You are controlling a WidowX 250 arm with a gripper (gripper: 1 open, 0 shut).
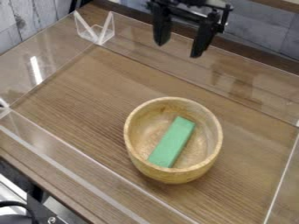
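My gripper (183, 39) is at the top of the view, black, its two fingers pointing down and standing wide apart with nothing between them. Below it on the wooden table sits a round tan bowl (140, 131), holding a green rectangular block (173, 140) that lies lengthwise inside. The gripper is well away from the bowl, above and behind it.
The wooden table (76, 105) has clear room left and right of the bowl. A clear V-shaped stand shows near the top left. A black cable or object (17, 210) lies off the table's edge at the bottom left.
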